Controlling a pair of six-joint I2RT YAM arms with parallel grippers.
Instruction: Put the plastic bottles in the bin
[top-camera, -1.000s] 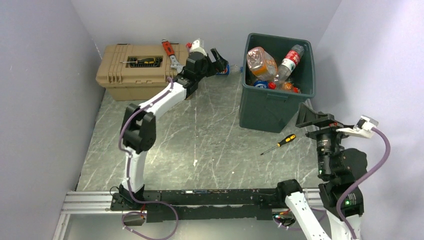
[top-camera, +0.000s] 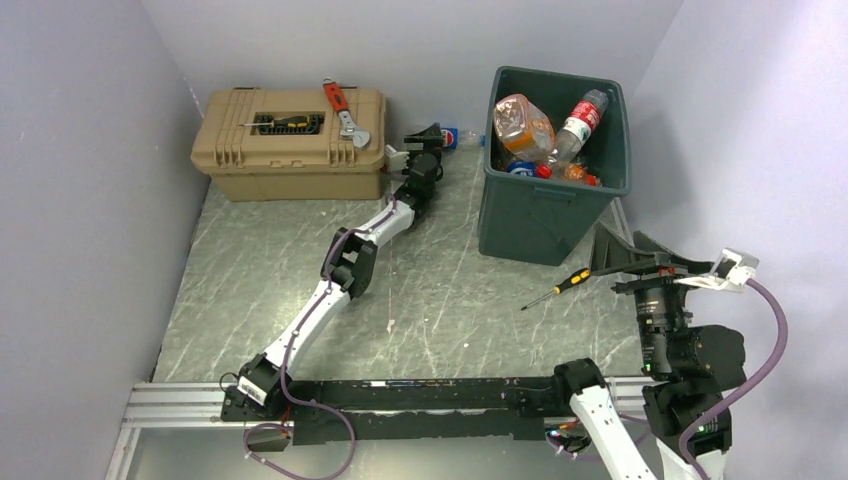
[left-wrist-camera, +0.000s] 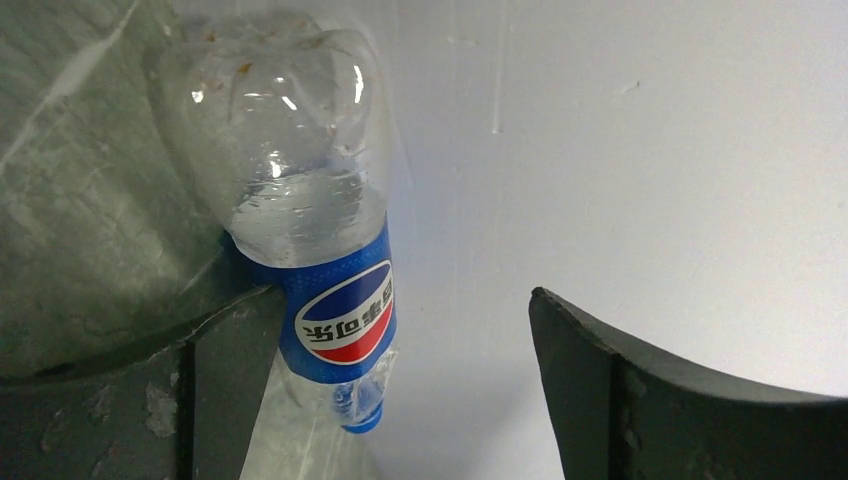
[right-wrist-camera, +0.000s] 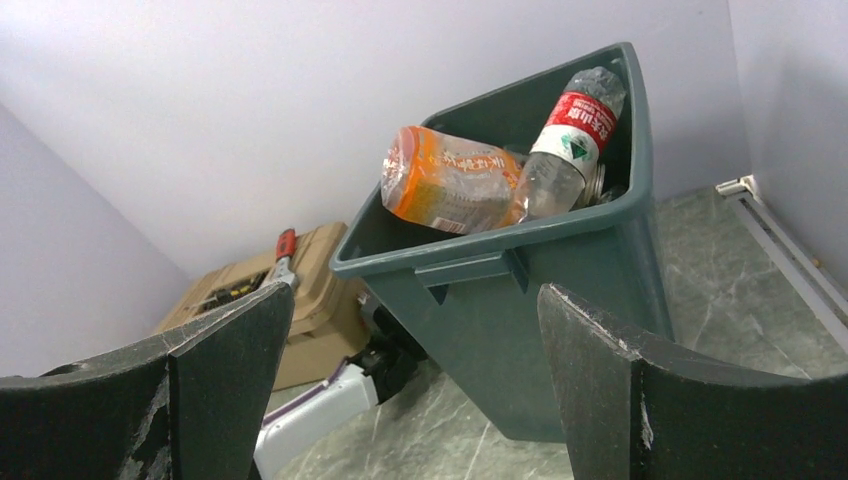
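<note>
A clear plastic bottle with a blue Pepsi label (left-wrist-camera: 335, 315) lies on the floor against the back wall, between the case and the bin; in the top view it is partly behind my left gripper (top-camera: 425, 140). In the left wrist view my open left gripper's fingertips straddle its label region. The green bin (top-camera: 540, 225) holds several bottles, including an orange-label one (right-wrist-camera: 440, 180) and a red-label one (right-wrist-camera: 575, 130). My right gripper (top-camera: 625, 245) stands open right of and in front of the bin, nothing between its fingers.
A tan case (top-camera: 280, 175) carries a red wrench (top-camera: 336, 98) and a screwdriver (top-camera: 290, 122). Another screwdriver (top-camera: 570, 282) lies in front of the bin. The floor's centre and left are clear; walls bound the back and sides.
My left gripper has moved down toward the floor beside the bottle and turned, its arm straightening rightward from a more bent pose. The right gripper has shifted slightly down in the top view.
</note>
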